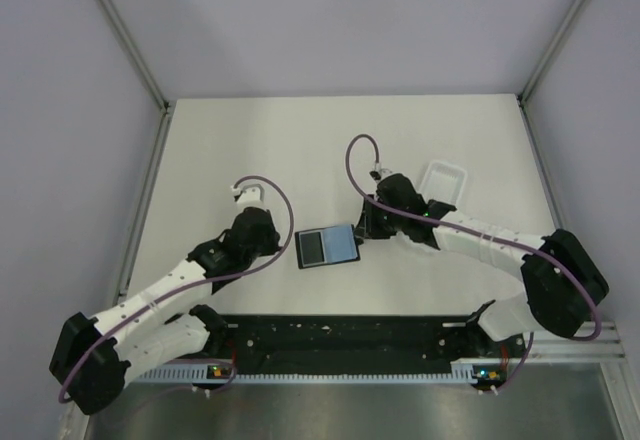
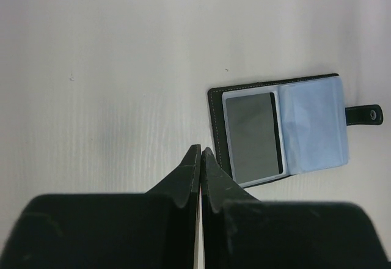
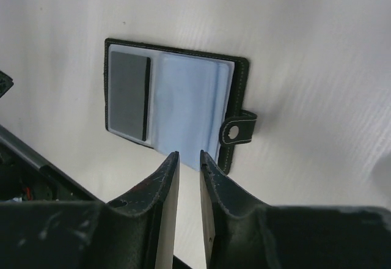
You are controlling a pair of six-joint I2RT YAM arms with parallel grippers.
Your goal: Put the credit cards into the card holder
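Observation:
The black card holder (image 1: 328, 246) lies open on the table between both arms, with a dark windowed left side and pale blue sleeves (image 2: 313, 122) on the right; its snap strap (image 3: 238, 127) sticks out to the right. My left gripper is shut, nothing between its fingers, just left of the holder. My right gripper is shut, its tips close above the holder's right part; I cannot tell what, if anything, is between them.
A white tray (image 1: 443, 175) lies at the right, partly hidden by the right arm. The back and left of the table are clear.

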